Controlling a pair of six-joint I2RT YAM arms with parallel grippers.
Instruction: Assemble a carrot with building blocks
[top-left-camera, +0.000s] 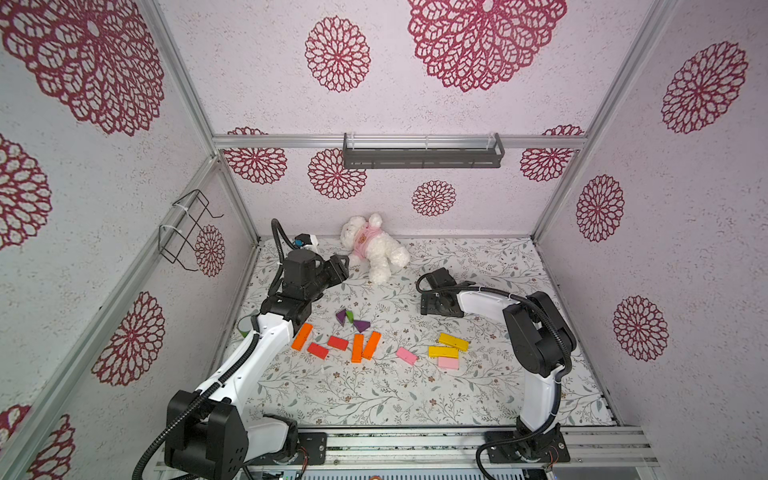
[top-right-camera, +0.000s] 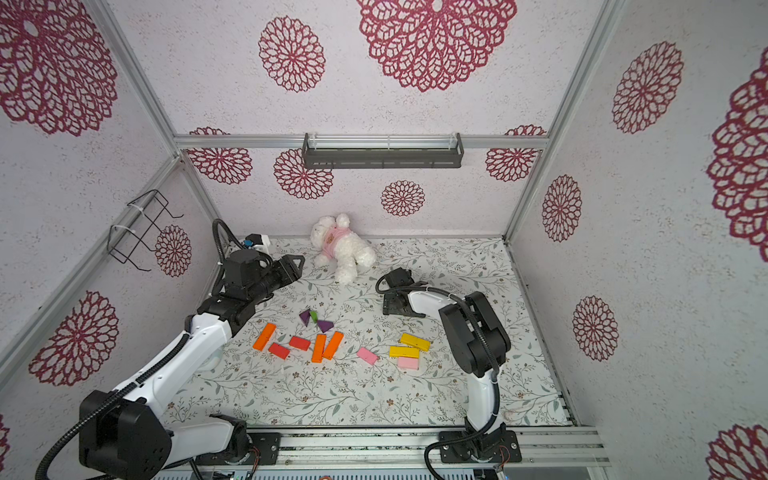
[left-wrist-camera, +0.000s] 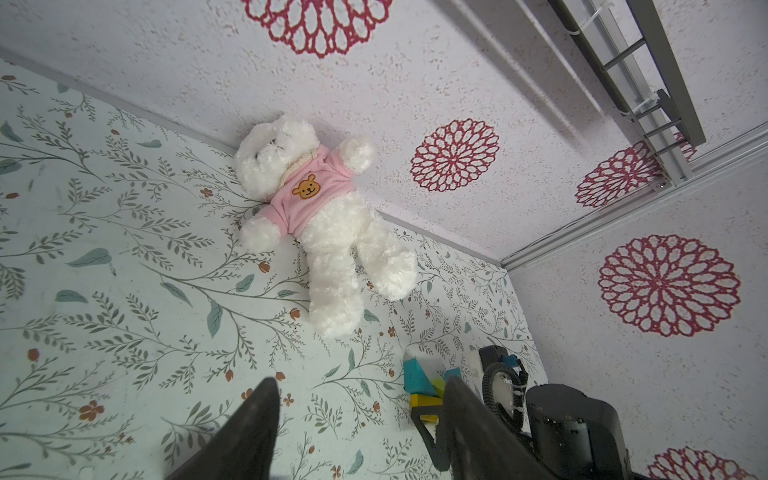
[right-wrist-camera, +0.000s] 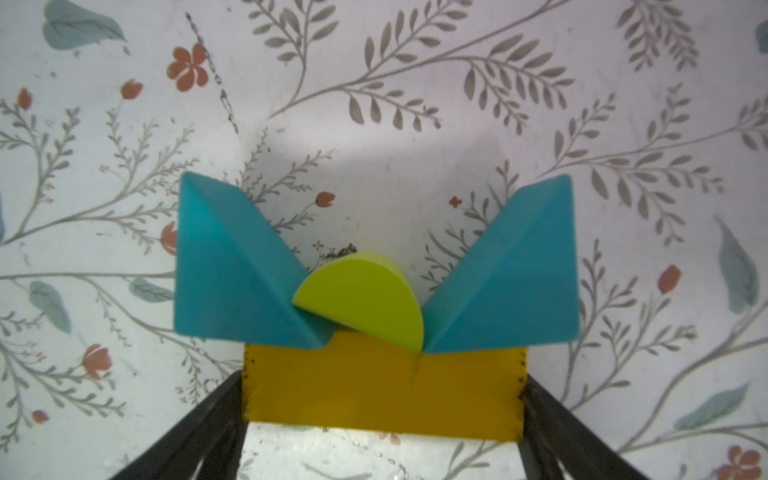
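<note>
My right gripper (top-left-camera: 432, 305) is low on the table at centre right, its fingers either side of a yellow block (right-wrist-camera: 384, 384); whether they press on it is unclear. Behind that block two teal triangles (right-wrist-camera: 232, 256) (right-wrist-camera: 504, 264) flank a light-green half-round (right-wrist-camera: 360, 296). My left gripper is raised at the left, fingers apart with nothing between them. Orange blocks (top-left-camera: 357, 348), red blocks (top-left-camera: 337, 342), purple triangles (top-left-camera: 361, 325), a green piece (top-left-camera: 349, 317), pink blocks (top-left-camera: 406, 355) and more yellow blocks (top-left-camera: 442, 351) lie across the front of the table.
A white teddy bear (top-left-camera: 376, 248) in a pink shirt lies against the back wall. A metal shelf (top-left-camera: 422, 158) hangs above it, and a wire rack (top-left-camera: 184, 228) is on the left wall. The back right of the table is clear.
</note>
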